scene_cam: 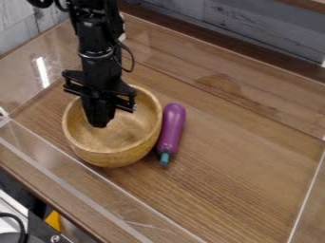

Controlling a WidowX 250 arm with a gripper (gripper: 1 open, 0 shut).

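Note:
My black gripper [91, 104] reaches down over the left rear part of a tan bowl [117, 146], its tips at or just inside the bowl. Whether anything is between the fingers, and how far apart they are, is unclear. A purple eggplant-like object [172, 129] with a teal end lies just right of the bowl.
The wooden table [241, 171] is clear to the right and at the back. A grey wall runs along the back, and the table's left edge drops to dark floor with cables at the lower left.

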